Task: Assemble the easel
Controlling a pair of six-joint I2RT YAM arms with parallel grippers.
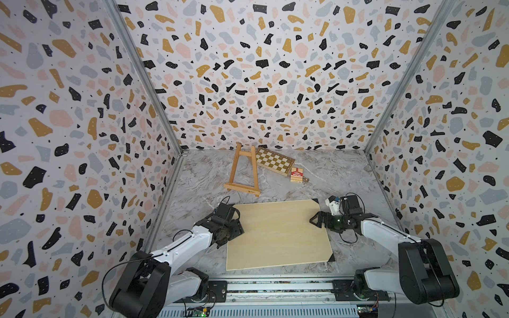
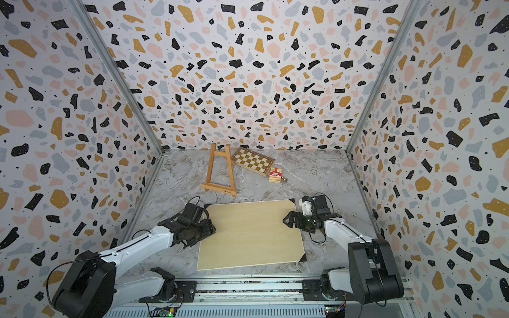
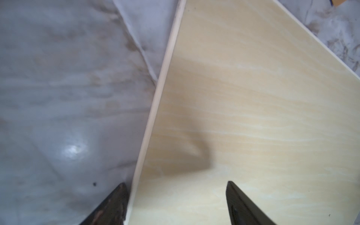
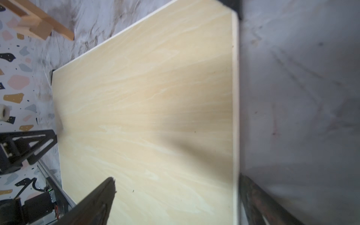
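Note:
A large pale wooden board (image 1: 278, 235) lies flat on the marbled table between my two arms. My left gripper is over the board's left edge, its fingers apart on either side of the edge strip in the left wrist view. My right gripper stands open at the board's right edge, one finger beside that edge and the other over the board. A wooden easel frame (image 1: 233, 169), with two uprights, a top crossbar and a bottom ledge, lies behind the board toward the back left.
A checkered board (image 2: 252, 161) lies at the back wall beside the frame, with a small red-and-tan box (image 2: 275, 174) in front of it. Patterned walls bound the table at back and sides. The back right and far left of the table are clear.

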